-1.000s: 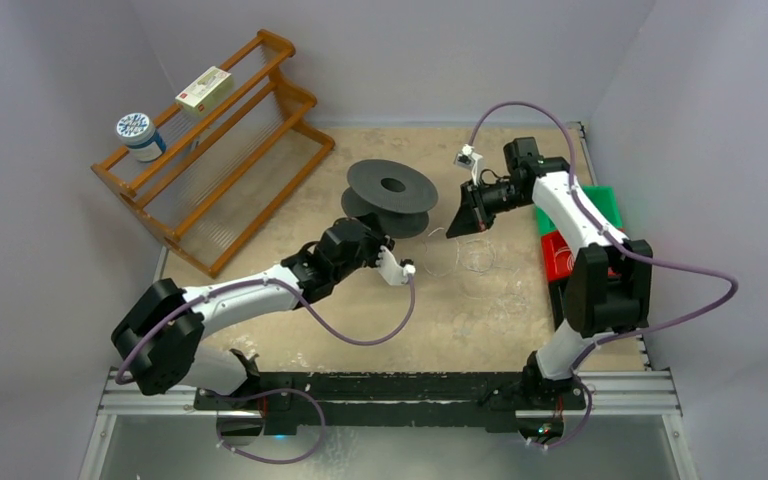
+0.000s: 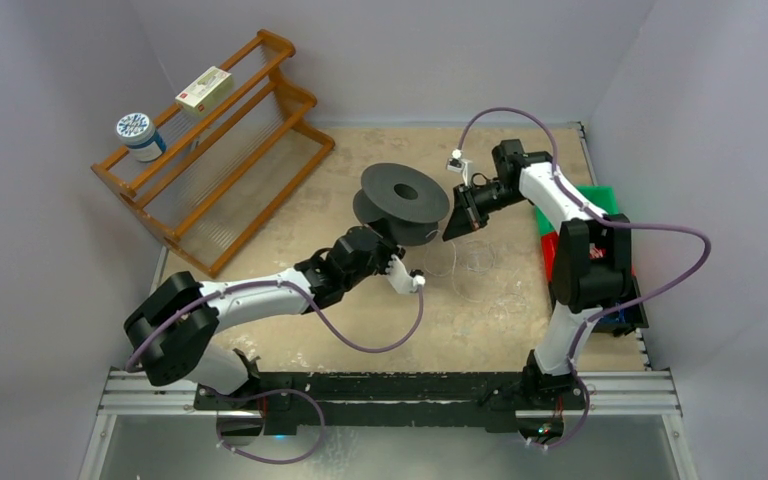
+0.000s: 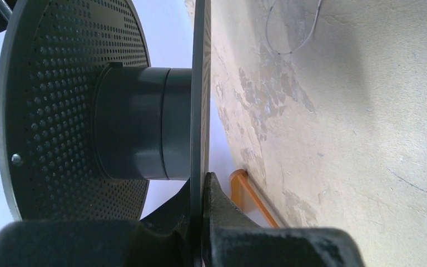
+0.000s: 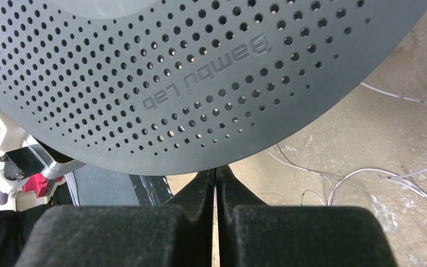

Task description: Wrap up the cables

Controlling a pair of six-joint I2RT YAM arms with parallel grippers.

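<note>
The dark grey spool (image 2: 403, 200) is tilted over the table, with my left gripper shut on the rim of one flange. In the left wrist view its bare hub (image 3: 144, 122) sits between two flanges, and no winding shows there. Just right of the spool, my right gripper (image 2: 447, 238) is shut with its tips beside the flange. The perforated flange (image 4: 200, 83) fills the upper right wrist view, right above the fingers. Thin pale cable (image 4: 367, 171) lies in loose loops on the table and rises near the right fingertips; whether any is between them cannot be seen.
A wooden rack (image 2: 215, 150) with a jar (image 2: 141, 137) and a small box (image 2: 204, 91) stands at the back left. Green and red bins (image 2: 600, 200) are at the right, partly behind the right arm. The front middle of the table is clear.
The spool and my left gripper have shifted right. My right gripper has moved slightly left, so the gap between it and the spool is smaller. Cable near it has shifted slightly.
</note>
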